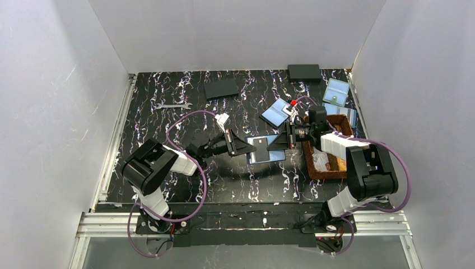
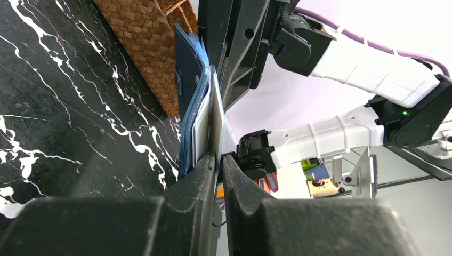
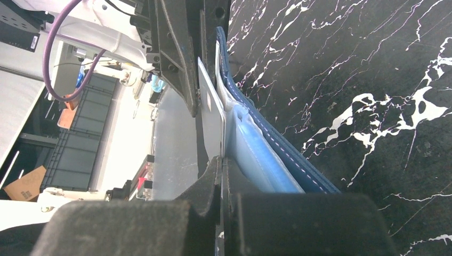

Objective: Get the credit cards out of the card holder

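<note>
A blue card holder point(image 1: 263, 150) hangs over the middle of the table between both grippers, its clear sleeves point(image 3: 256, 149) visible in the right wrist view. My right gripper is shut on it at the right side. My left gripper has its fingertips close round the holder's left edge, at a pale card edge point(image 2: 216, 117); whether they are closed on it is hard to tell. A white card point(image 3: 210, 106) stands along the holder's inner side in the right wrist view.
A woven basket point(image 1: 312, 171) stands at the right under my right arm. Other card holders point(image 1: 275, 112), dark flat boxes point(image 1: 220, 88) and a wrench point(image 1: 173, 106) lie toward the back of the table. The middle left is mostly clear.
</note>
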